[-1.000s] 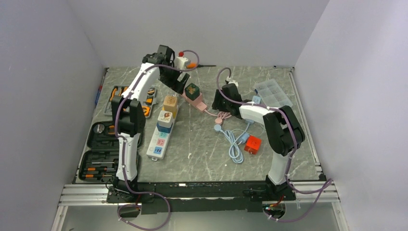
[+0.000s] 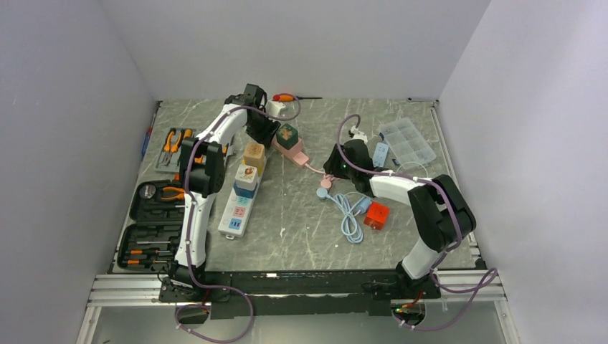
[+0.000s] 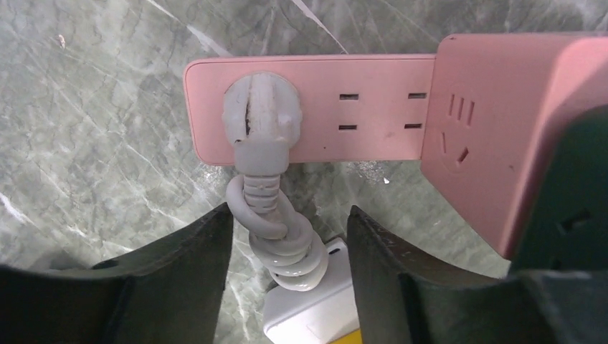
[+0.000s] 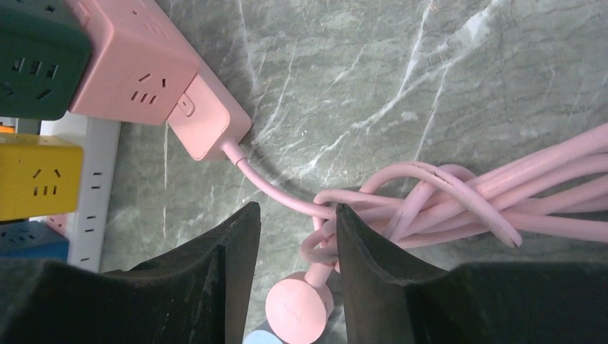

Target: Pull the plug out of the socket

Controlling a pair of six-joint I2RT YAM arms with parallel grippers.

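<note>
A grey-white plug (image 3: 262, 118) sits in the end of the pink power strip (image 3: 326, 79) in the left wrist view. Its coiled cord (image 3: 290, 254) hangs off the strip's side. My left gripper is open, with one finger on either side of the cord and a gap to it. From above, the left hand hides the plug. My right gripper hovers by the pink cable bundle (image 4: 459, 204), fingertips parted. The strip's lead (image 4: 276, 192) passes near the tips; whether anything is pinched does not show.
A cube with a dark green top (image 2: 287, 135) stands on the pink strip. Left of it lies a white strip (image 2: 236, 215) bearing further cubes. Pale blue cord (image 2: 350, 218) and a red box (image 2: 376, 215) lie at the right. Mid-table is clear.
The left arm has moved slightly right and toward the front. My right arm has shifted a little right and toward the front. The power strip looks unmoved.
</note>
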